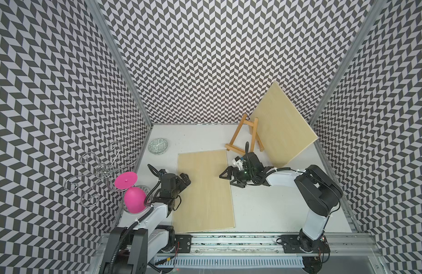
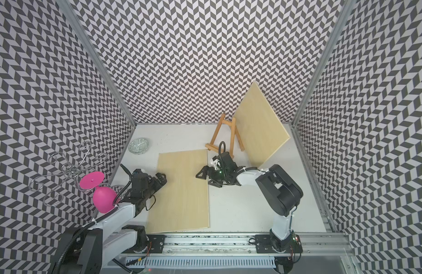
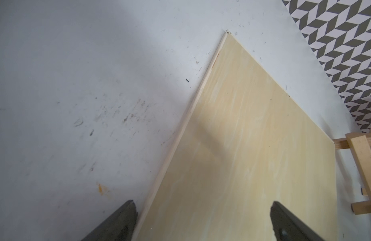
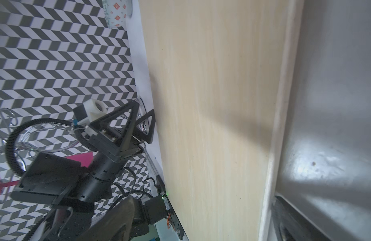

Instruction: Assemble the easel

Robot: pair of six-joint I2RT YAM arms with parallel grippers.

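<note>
A flat plywood board (image 1: 206, 205) lies on the table between my two grippers. A small wooden easel (image 1: 230, 137) stands at the back right, beside a second board (image 1: 281, 123) that is tilted up. My left gripper (image 1: 183, 180) is open at the flat board's left edge, one finger just outside it, as the left wrist view shows. My right gripper (image 1: 228, 179) is open low at that board's right edge, with a finger (image 4: 290, 219) beside the edge.
A pale green round item (image 1: 158, 146) sits at the back left. A pink object (image 1: 134, 198) and curly silver wire (image 1: 103, 171) are at the left. Bare table (image 1: 270, 210) shows at the front right and back centre.
</note>
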